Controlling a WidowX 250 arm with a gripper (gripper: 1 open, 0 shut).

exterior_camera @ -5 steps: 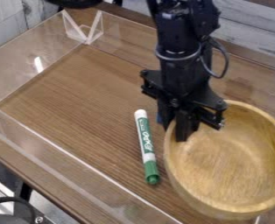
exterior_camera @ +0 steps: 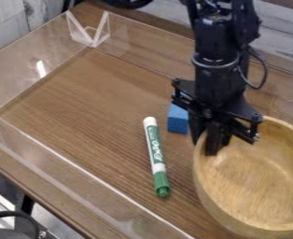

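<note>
My black gripper (exterior_camera: 214, 133) is shut on the rim of a large tan oval bowl (exterior_camera: 264, 182) on the right, which runs off the frame edge. A white and green marker (exterior_camera: 157, 157) lies on the wooden table just left of the bowl. A blue block (exterior_camera: 178, 118) sits behind the gripper, partly hidden by it.
The wooden table (exterior_camera: 75, 112) is clear on the left and toward the back. Clear plastic walls (exterior_camera: 19, 70) edge it on the left, with a white bracket at the back left corner.
My gripper has moved right with the bowl in it, away from the marker and the blue block, uncovering more of the block.
</note>
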